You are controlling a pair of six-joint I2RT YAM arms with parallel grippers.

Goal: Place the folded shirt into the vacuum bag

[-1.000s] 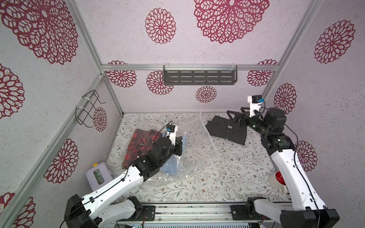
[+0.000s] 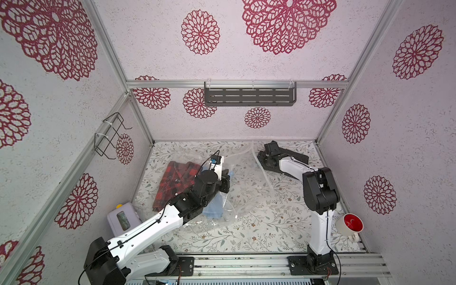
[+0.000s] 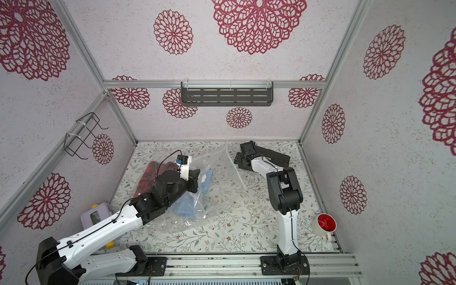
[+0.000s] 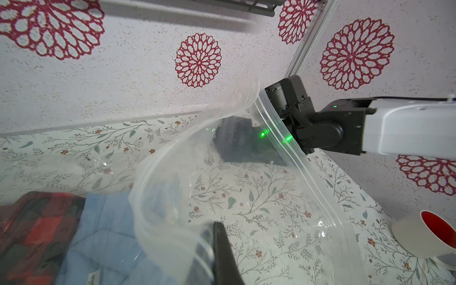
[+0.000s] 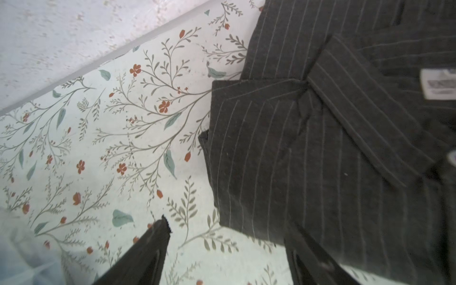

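The dark pinstriped folded shirt (image 5: 266, 156) lies at the back right of the table, partly covered by my right arm in the top views. My right gripper is partly open, its fingers spread on either side of the shirt's lower left corner, with nothing clamped. The clear vacuum bag (image 4: 313, 190) has its mouth toward that shirt. At the bottom of the left wrist view, my left gripper is shut where the raised film edge meets its fingers. Inside the bag, a blue shirt (image 4: 106, 237) lies beside a red plaid one (image 4: 42, 228).
A white mug with a red inside (image 2: 351, 224) stands at the front right. A grey-lilac case (image 2: 123, 218) sits at the front left. Bare tabletop (image 2: 280, 218) lies between bag and mug. A dark shelf (image 2: 249, 97) hangs on the back wall.
My right gripper has come from above the shirt's right side, over and down to its left end, turning as it went. The left arm has barely shifted, and the shirt lies in place.
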